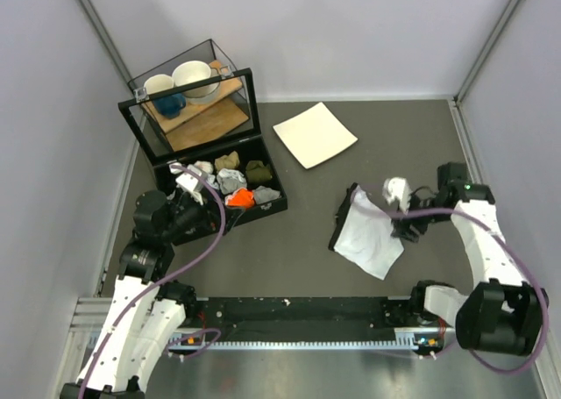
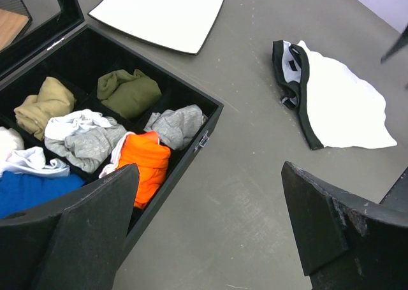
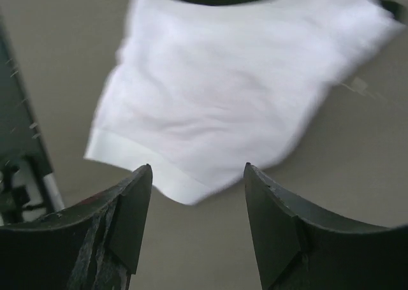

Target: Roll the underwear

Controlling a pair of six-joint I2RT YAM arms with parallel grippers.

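Note:
The underwear (image 1: 364, 237), white with a black waistband, lies spread on the grey table right of centre, band toward the back-left; in the left wrist view its band (image 2: 306, 105) looks slightly crumpled. My right gripper (image 1: 412, 228) hovers at its right part, open, blurred by motion; in the right wrist view the white cloth (image 3: 210, 92) lies beyond the open fingers. My left gripper (image 1: 210, 210) hangs open above the box's front, holding nothing.
A black compartment box (image 2: 191, 156) with rolled clothes stands left, its lid raised, cups and boards behind. A cream square pad (image 1: 316, 134) lies at the back. The centre table is clear.

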